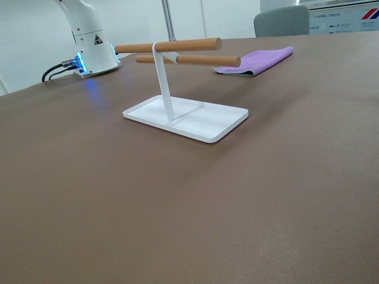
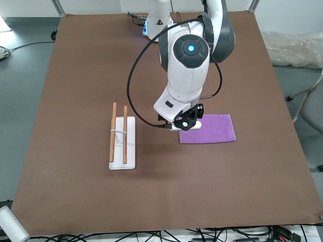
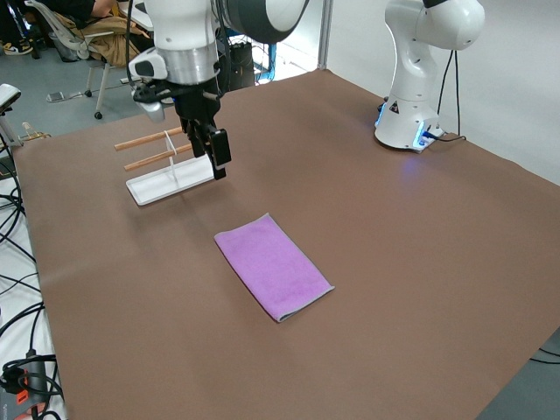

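Observation:
A white rack with two wooden bars [image 2: 125, 143] stands upright on the brown table, left of a flat purple cloth [image 2: 207, 132]; the top view shows the rack [image 1: 195, 124] close up, the cloth [image 1: 260, 59] behind it. My gripper [image 3: 214, 162], black, points down above the table near the rack in the right view. In the left view its body [image 2: 186, 116] is over the cloth's far side from that camera, with its fingers hidden. Whether it is open or shut I cannot tell.
My white arm's base [image 3: 407, 122] with cables stands at the table's edge. Cables and white equipment line another edge. Most of the brown table [image 3: 367, 341] is bare.

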